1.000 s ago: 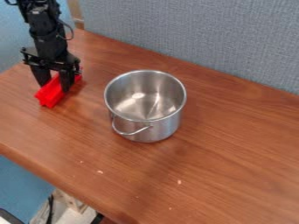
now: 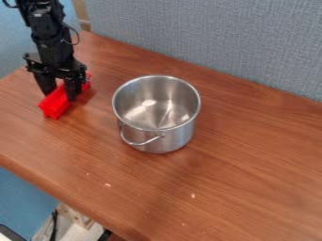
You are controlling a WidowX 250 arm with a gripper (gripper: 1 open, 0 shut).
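Note:
My black gripper [image 2: 63,87] is at the left of the table, pointing down, shut on a red object [image 2: 55,104] that appears to rest on the wood; the fingertips are partly hidden by the arm and the object. A steel pot [image 2: 156,136] with a wire handle stands to the right of the red object, apart from it, and looks empty.
The wooden table [image 2: 246,169] is clear to the right of the pot and in front of it. A grey padded wall [image 2: 214,33] runs along the back. The table's edge drops away at the lower left.
The arm and gripper have shifted very slightly at the red object; the pot has not moved.

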